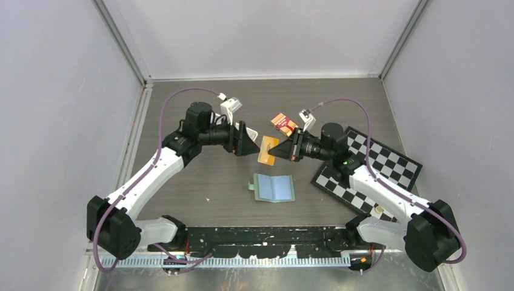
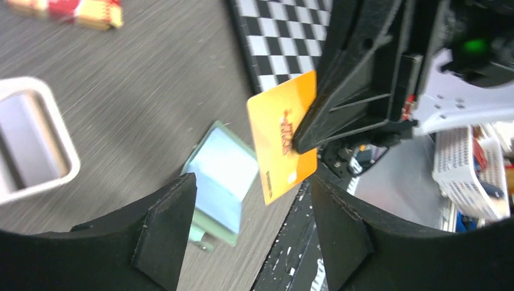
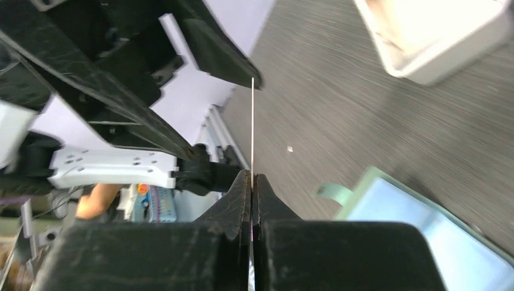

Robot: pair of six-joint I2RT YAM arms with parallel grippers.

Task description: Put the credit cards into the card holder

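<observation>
An orange card (image 1: 267, 151) is pinched by my right gripper (image 1: 280, 151) above the middle of the table. The left wrist view shows the card's (image 2: 276, 127) face, tilted, with the right fingers (image 2: 315, 124) on its far edge. Seen from the right wrist, the card (image 3: 253, 133) is edge-on, a thin line rising from the closed fingertips (image 3: 233, 203). My left gripper is open, its fingers apart and clear of the card. Below on the table, the card holder (image 1: 274, 188) lies spread open, green-edged with pale blue sleeves.
Behind the left gripper is a white tray (image 2: 63, 142), partly hidden from above. A red and orange packet (image 1: 283, 124) lies behind the right gripper. The checkered board (image 1: 394, 163) fills the right side. Bare table surrounds the holder.
</observation>
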